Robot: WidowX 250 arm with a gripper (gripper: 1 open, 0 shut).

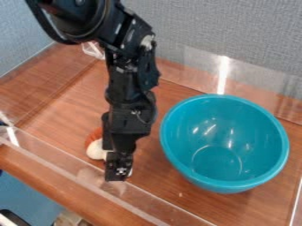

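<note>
My black gripper (pixel 118 163) hangs low over the wooden table, left of the teal bowl. Just behind and beside its fingers lies a white and orange-red object (pixel 97 146), largely hidden by the gripper. The gripper is open; whether anything sits between its fingertips is hard to see. The teal bowl (pixel 224 141) stands empty on the right.
The wooden table (pixel 48 88) has clear room at the back left. Clear panels run along its front and back edges, with a grey wall behind and a small white frame at the back.
</note>
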